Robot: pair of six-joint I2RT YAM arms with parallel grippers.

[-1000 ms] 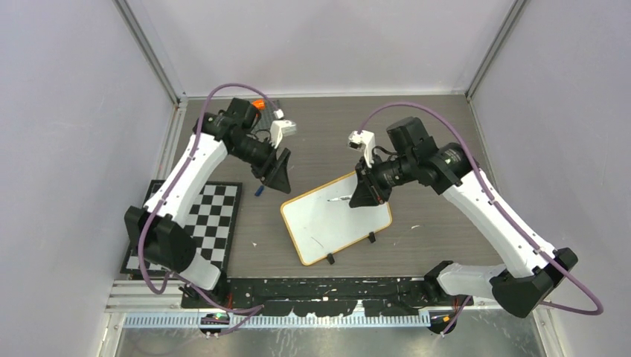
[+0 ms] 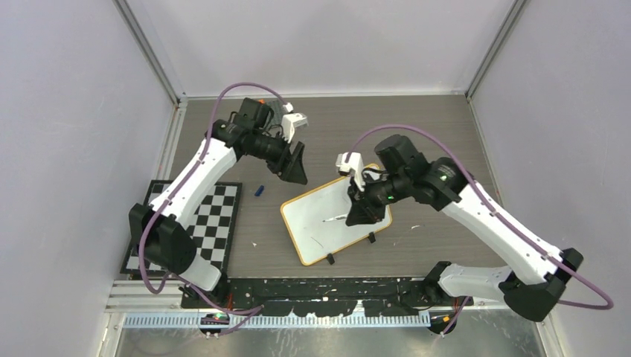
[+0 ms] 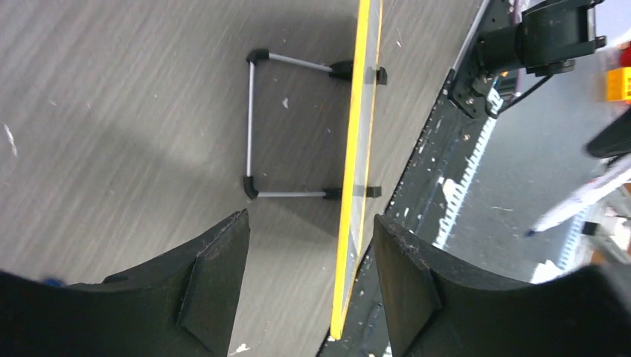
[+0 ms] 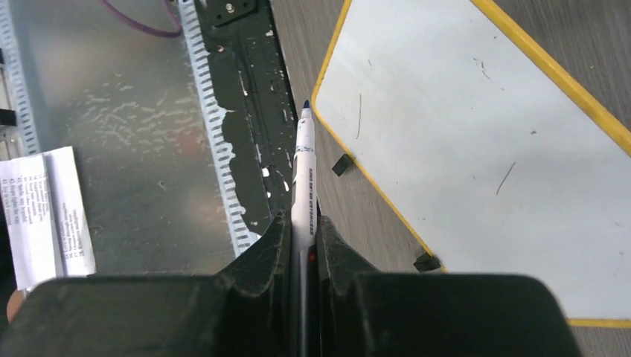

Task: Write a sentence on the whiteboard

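Observation:
The whiteboard (image 2: 316,230) with yellow edging stands propped on a frame on the table, bearing a few short dark strokes (image 4: 504,178). My right gripper is shut on a white marker (image 4: 304,171), tip exposed, over the board's right part in the top view. My left gripper (image 2: 294,167) stands open above the table at the board's upper left, nothing between its fingers; in the left wrist view the board's yellow edge (image 3: 346,208) shows beyond the gap.
A checkered board (image 2: 212,230) lies at the left, a small blue object (image 2: 259,190) beside the whiteboard. The table's back right and right are clear. A black rail runs along the front edge.
In the top view my left gripper has moved up and right, away from the board's corner. My right gripper with the marker has shifted toward the board's lower edge compared with about a second ago.

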